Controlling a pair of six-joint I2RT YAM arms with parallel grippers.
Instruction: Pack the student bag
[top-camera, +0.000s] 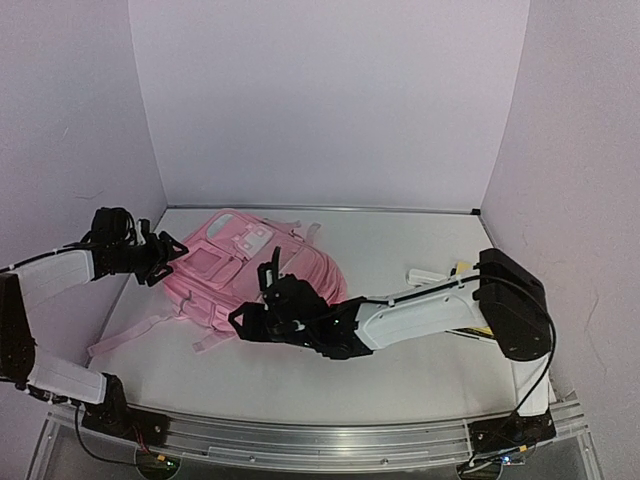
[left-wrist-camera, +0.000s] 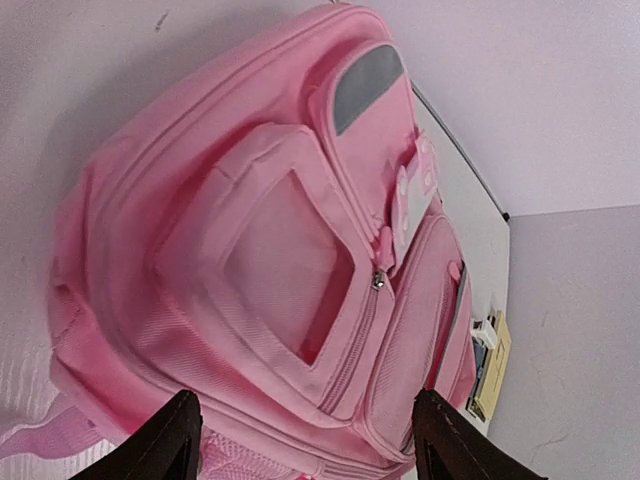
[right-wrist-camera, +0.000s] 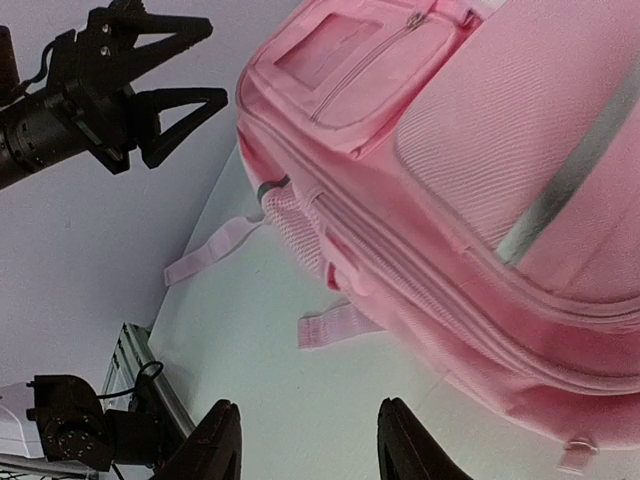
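A pink backpack (top-camera: 208, 262) lies flat on the left half of the table. My left gripper (top-camera: 172, 262) stands open at the bag's left end; its fingers (left-wrist-camera: 165, 445) are spread, with nothing gripped between them. Over the bag's front part hangs my right gripper (top-camera: 253, 287), also open, its fingers (right-wrist-camera: 218, 445) wide apart with bare table between them in its wrist view. At the table's right side lies a yellow notebook-like item (left-wrist-camera: 493, 370), partly hidden by the right arm in the top view. A small white object (top-camera: 425, 276) sits beside it.
Loose straps (top-camera: 125, 335) trail from the bag toward the front left. The table's front middle (top-camera: 290, 385) is clear. Grey walls close in the left, right and back. A metal rail (top-camera: 320, 430) runs along the front edge.
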